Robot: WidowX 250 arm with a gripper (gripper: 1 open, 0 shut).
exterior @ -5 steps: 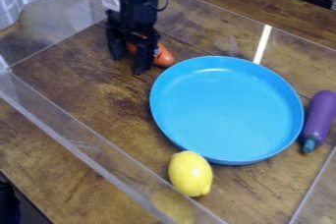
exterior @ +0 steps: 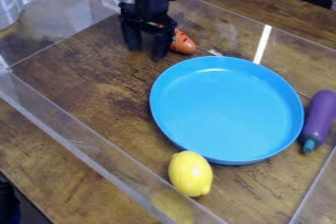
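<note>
The black gripper [exterior: 148,33] hangs at the top left of the camera view, low over the wooden board, just left of an orange carrot-like toy [exterior: 183,42]. The toy is partly hidden behind the gripper. Whether the fingers are open or shut on anything is too dark to tell.
A large blue plate [exterior: 226,111] fills the middle right. A yellow lemon [exterior: 191,173] lies in front of it, a purple eggplant [exterior: 319,120] at the right edge. Clear plastic walls border the area. The left part of the board is clear.
The gripper has shifted slightly. The orange toy has moved a little right and up, lying farther from the blue plate's rim than before.
</note>
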